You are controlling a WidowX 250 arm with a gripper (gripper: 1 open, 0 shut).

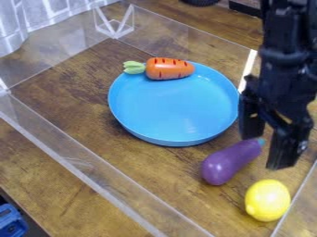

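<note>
My black gripper (270,134) hangs at the right, open, just above and right of the upper end of a purple eggplant (227,163). A yellow lemon (268,200) lies below it near the bottom right. A blue plate (168,106) sits in the middle, with an orange carrot (168,68) lying across its back rim.
Clear plastic walls (74,162) border the wooden table (87,93) along the left and front. The table left of the plate is free. A small blue object (9,222) is at the bottom left, outside the walls.
</note>
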